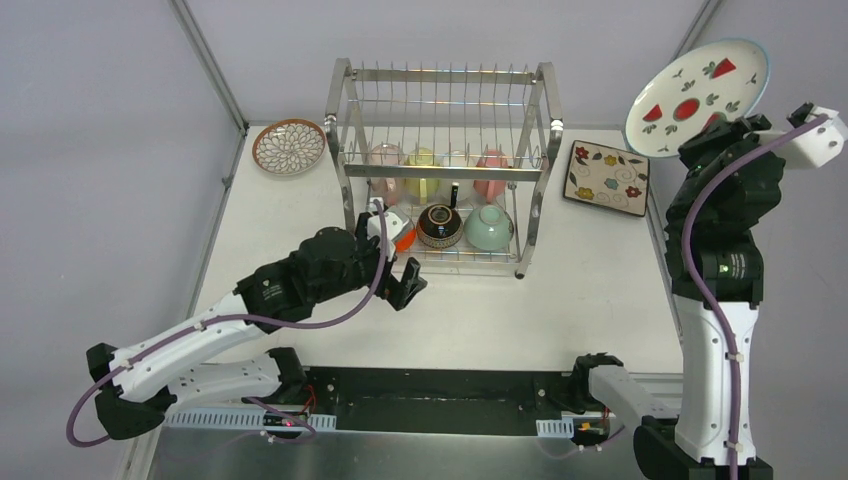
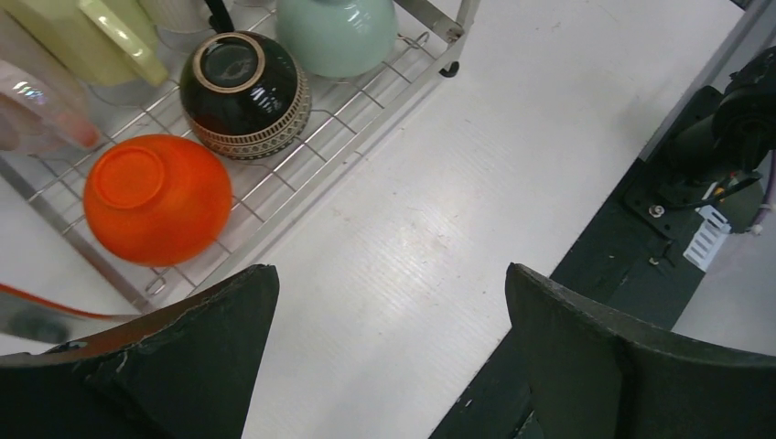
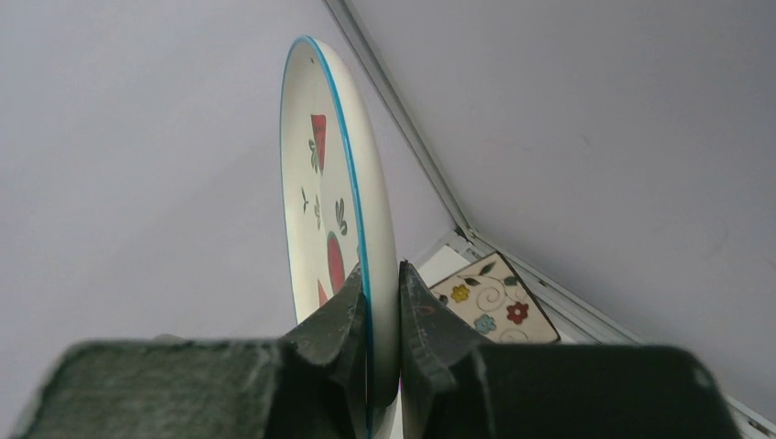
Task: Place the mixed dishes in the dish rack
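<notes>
An oval white plate with red fruit pattern (image 1: 697,92) (image 3: 320,201) is raised upright at the upper right, held by my right gripper, which is shut on its rim. My left gripper (image 1: 405,262) hangs open at the front left of the metal rack (image 1: 440,172), beside the orange bowl (image 2: 156,197). The rack's lower level holds that bowl, a black bowl (image 2: 233,82), a green bowl (image 2: 334,27) and several cups; its upper slots are empty.
A square floral plate (image 1: 605,180) lies right of the rack, a round patterned plate (image 1: 288,147) at the back left. The front and right front of the white table (image 1: 590,310) are clear.
</notes>
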